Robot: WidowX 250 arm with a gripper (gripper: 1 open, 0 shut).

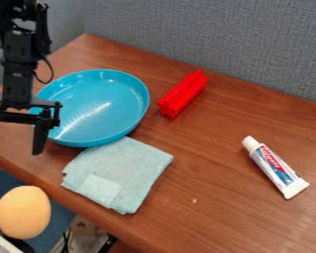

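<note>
My gripper (15,138) is at the left edge, open, its dark fingers pointing down at the near left of a blue plate (102,104), one finger in front of the plate's rim. Nothing shows between the fingers. The plate lies on the wooden table (233,109). A folded pale-green cloth (118,174) lies in front of the plate. A red block-like object (182,94) is behind and right of it. A white toothpaste tube (276,167) lies diagonally on the right.
A grey padded wall (213,35) runs along the back. An orange egg-shaped object (23,211) is at the lower left, off the tabletop's near edge. The table's centre and front right are clear.
</note>
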